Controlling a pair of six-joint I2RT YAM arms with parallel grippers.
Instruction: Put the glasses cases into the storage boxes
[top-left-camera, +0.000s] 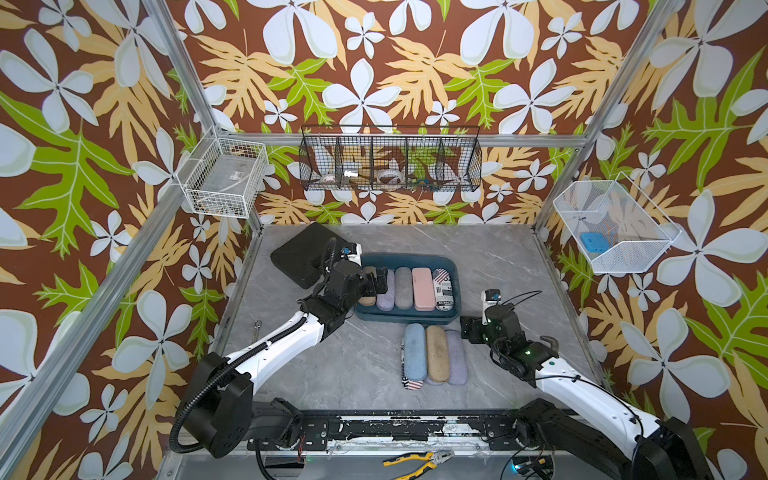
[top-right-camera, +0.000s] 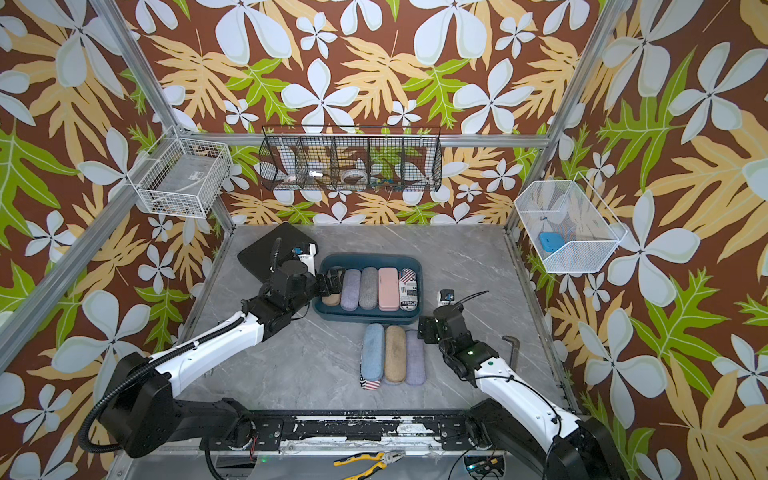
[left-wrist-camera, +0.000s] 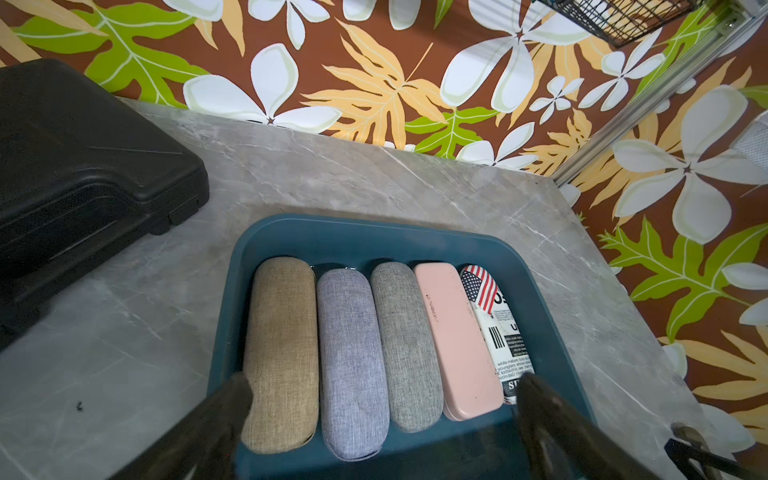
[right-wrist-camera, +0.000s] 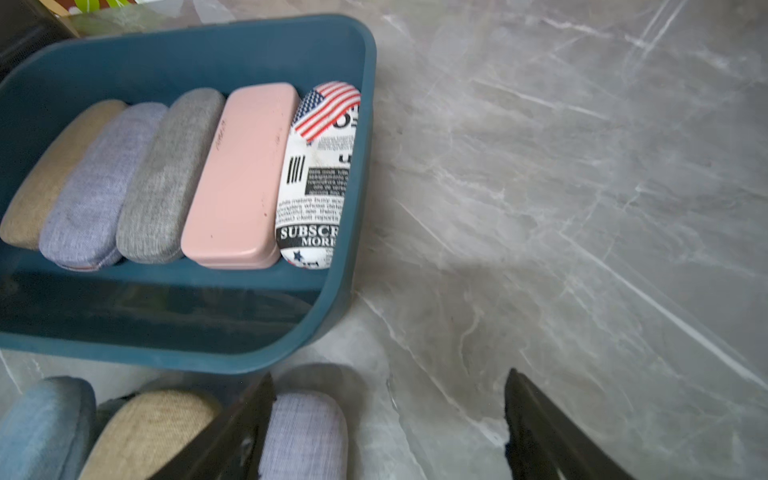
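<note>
A teal storage box (left-wrist-camera: 400, 228) holds a row of several glasses cases: brown (left-wrist-camera: 280, 352), lavender (left-wrist-camera: 352, 360), grey (left-wrist-camera: 404, 344), pink (left-wrist-camera: 456, 336) and newsprint-patterned (left-wrist-camera: 496, 336). In front of it several more cases lie grouped on the table: blue (top-left-camera: 415, 352), tan (top-left-camera: 437, 353), lavender (top-left-camera: 456, 360), and a flag-patterned one (top-right-camera: 369, 382) mostly hidden. My left gripper (top-left-camera: 373, 280) is open over the box's left end, nothing between its fingers. My right gripper is open just right of the front cases, nothing in its grip.
A black hard case (top-left-camera: 304, 252) lies back left. Wire baskets hang on the rear (top-left-camera: 389, 160) and sides (top-left-camera: 224, 180). A wrench (top-left-camera: 257, 328) lies at the left. The table's back right (top-left-camera: 500, 248) is clear.
</note>
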